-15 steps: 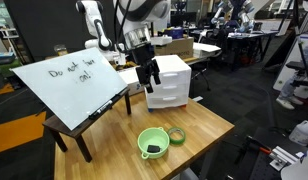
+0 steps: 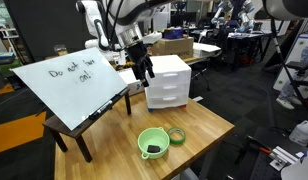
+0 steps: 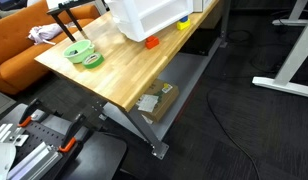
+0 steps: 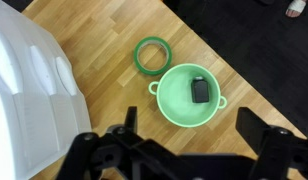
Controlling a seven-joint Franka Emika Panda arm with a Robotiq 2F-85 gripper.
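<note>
A pale green two-handled bowl [image 4: 174, 108] rests on the wooden table, with a small black block [image 4: 200, 90] inside it. Just beside the bowl lies a green tape ring [image 4: 152, 40], flat and apart from it. High above the table hangs my gripper [image 2: 146, 74], near the front of the white drawer unit [image 2: 166, 97]. From the wrist, its black fingers [image 4: 131, 120] stand wide apart on either side of the bowl's image, the gripper open and nothing between them. The bowl [image 3: 78, 48] also shows in the second exterior view.
A large white board with handwriting [image 2: 76, 88] leans at the table's left. A red item [image 3: 151, 42] sits by the drawers' base. The table [image 3: 134, 75] with the bowl and tape ring on it stretches in front of the drawers.
My gripper has shifted slightly up and to the left in exterior view 1. The bowl, the block and the tape ring have stayed put.
</note>
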